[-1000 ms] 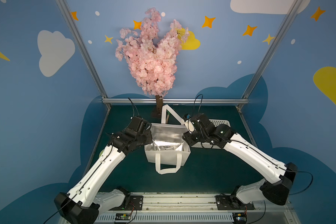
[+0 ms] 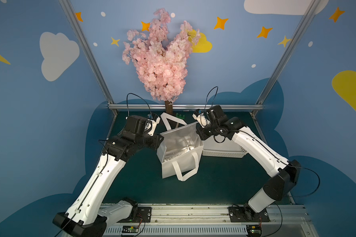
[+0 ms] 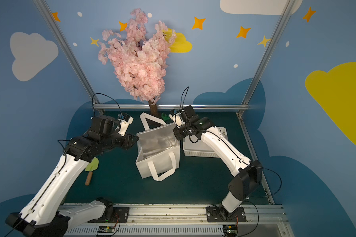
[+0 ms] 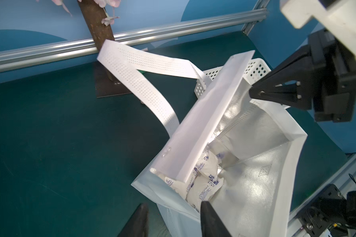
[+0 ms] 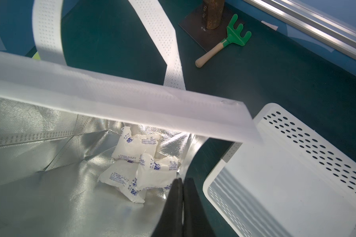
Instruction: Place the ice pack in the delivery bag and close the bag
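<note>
A silver-lined white delivery bag (image 2: 178, 169) stands open mid-table, slightly turned. Several white ice packs (image 5: 154, 173) lie inside, seen in both wrist views. My left gripper, open with nothing between its fingers, is above the bag's left end. My right gripper is shut at the bag's right edge, the rim pinched between its fingers.
A white perforated tray (image 5: 288, 173) sits right of the bag. A green rake (image 5: 235, 35) lies by the tree's base (image 5: 211, 15) at the back. A trowel (image 3: 89, 171) lies at left. The front table area is clear.
Both arms have risen and moved back, the left also outward to the left. The bag has turned, its right end now higher in view.
</note>
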